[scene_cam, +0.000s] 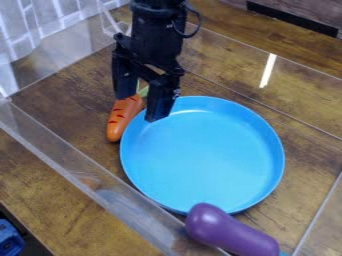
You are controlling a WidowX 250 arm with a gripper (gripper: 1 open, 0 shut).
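Note:
My black gripper [142,90] hangs at the top middle of the camera view, over the back left edge of a blue plate [202,160] and the upper end of an orange carrot [122,118]. Its fingers stand apart, open, and I see nothing held between them. The carrot lies on the wooden table to the left of the plate, its green top partly hidden by the gripper. A purple eggplant [230,229] lies in front of the plate at the lower right.
Clear plastic walls [60,160] border the wooden surface [254,55]. A dark blue object [7,236] is at the bottom left corner, partly out of view. Bare wood shows at the back and right.

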